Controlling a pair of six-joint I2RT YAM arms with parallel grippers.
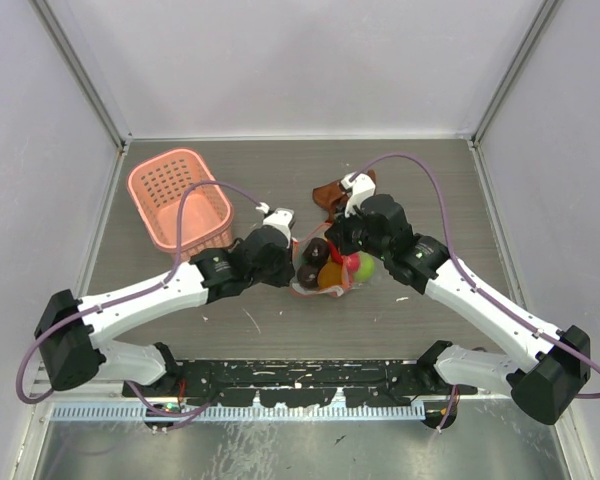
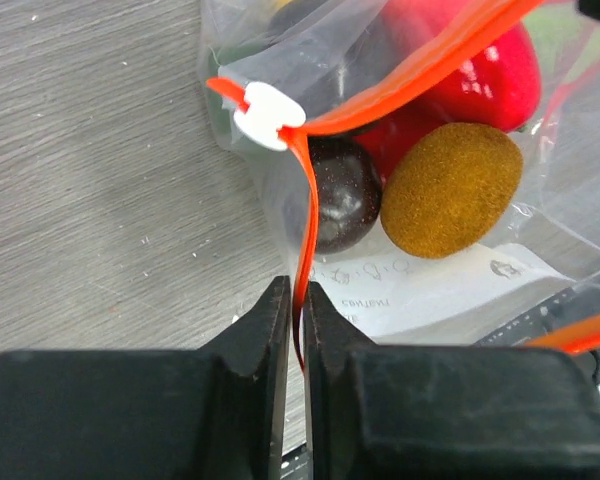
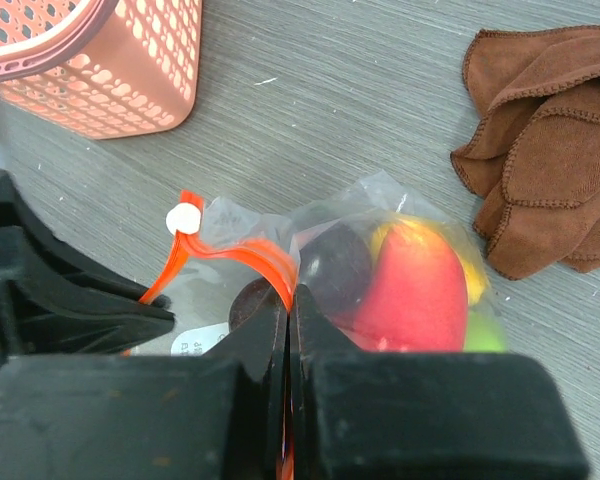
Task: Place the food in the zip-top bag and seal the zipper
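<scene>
The clear zip top bag (image 1: 323, 290) lies mid-table, its mouth edged in orange, with a white slider (image 2: 268, 115) at one corner. Inside are a brown kiwi-like fruit (image 2: 451, 190), a dark round fruit (image 2: 344, 194), a red piece (image 3: 410, 298) and a green one (image 1: 364, 267). My left gripper has its fingertips on either side of the orange edge below the slider, the gap narrow; whether they press on it I cannot tell. Across the mouth, my right gripper is shut on the bag's orange edge.
A pink perforated basket (image 1: 180, 200) stands at the back left. Behind the bag lies a brown cloth (image 3: 560, 160). Bare table (image 1: 250, 330) shows in front of the bag and to the right.
</scene>
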